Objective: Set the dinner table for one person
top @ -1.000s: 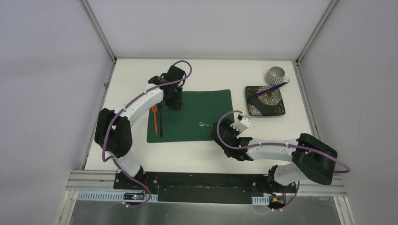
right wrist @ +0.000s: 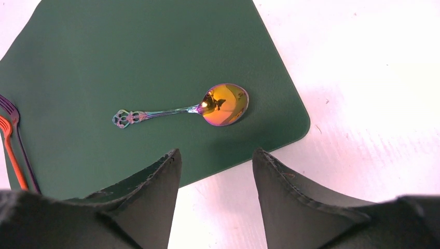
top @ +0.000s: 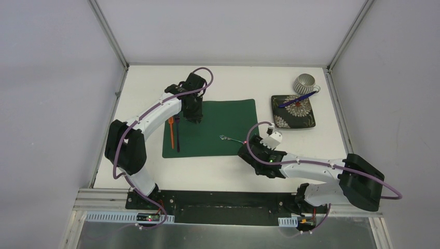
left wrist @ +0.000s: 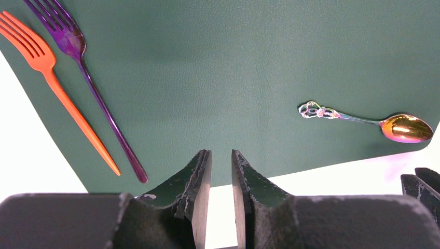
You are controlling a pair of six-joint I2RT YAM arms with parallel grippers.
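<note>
A green mat (top: 218,116) carries an orange fork (left wrist: 72,109) and a purple fork (left wrist: 101,101) on its left, and an iridescent spoon (right wrist: 223,104) lying crosswise near its lower right. My left gripper hangs over the mat between forks and spoon, part open, with nothing between its fingers. My right gripper is open just short of the spoon, empty. A patterned square plate (top: 290,119) sits right of the mat, with a blue knife (top: 290,102) across it.
A striped mug (top: 303,83) stands behind the plate at the back right. The white table is clear at the back middle and along the front. Walls bound the sides and back.
My right arm has moved to the right, showing more of the spoon in the top view. The left arm is nearly unchanged.
</note>
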